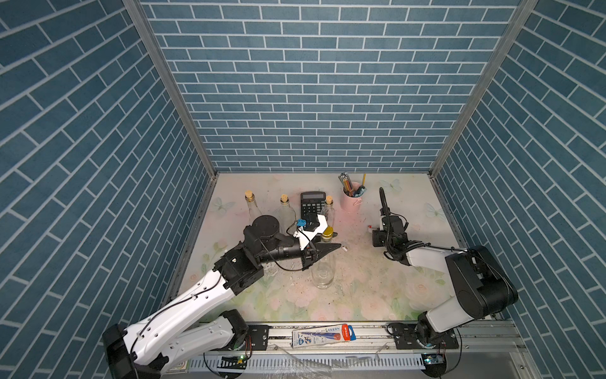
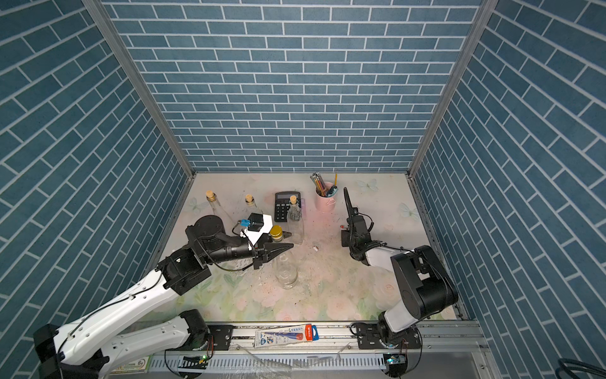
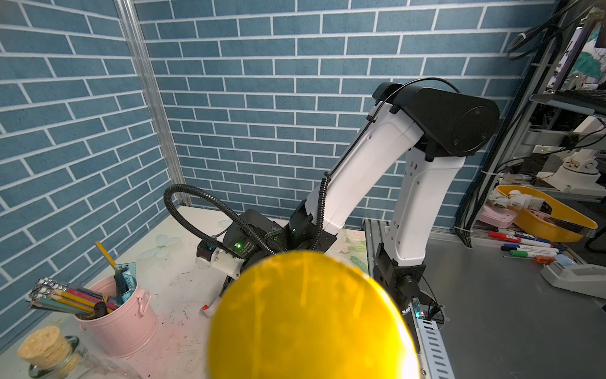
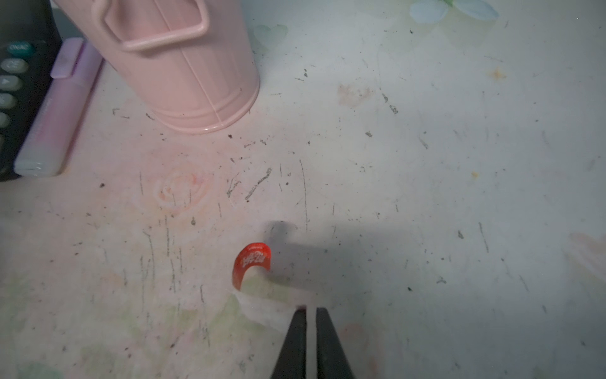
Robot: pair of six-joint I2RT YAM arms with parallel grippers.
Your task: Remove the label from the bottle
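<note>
A clear glass bottle (image 1: 323, 278) with a yellow cap (image 1: 327, 232) is held upright above the table. My left gripper (image 1: 333, 247) is shut on it below the cap, and the cap (image 3: 315, 315) fills the lower middle of the left wrist view, hiding the fingers. Away to the right, my right gripper points at the table with a slim gap between its fingertips. A curled strip of label (image 4: 251, 260), red at its end and pale along the rest, reaches toward the left fingertip. Whether it clings to that finger or lies on the table I cannot tell.
Corked glass bottles (image 2: 294, 221) and a calculator (image 2: 287, 198) stand behind the left gripper. A pink pencil bucket (image 1: 351, 201) is at the back, beyond the right gripper. A small white scrap (image 2: 315, 248) lies between the arms. The front right tabletop is clear.
</note>
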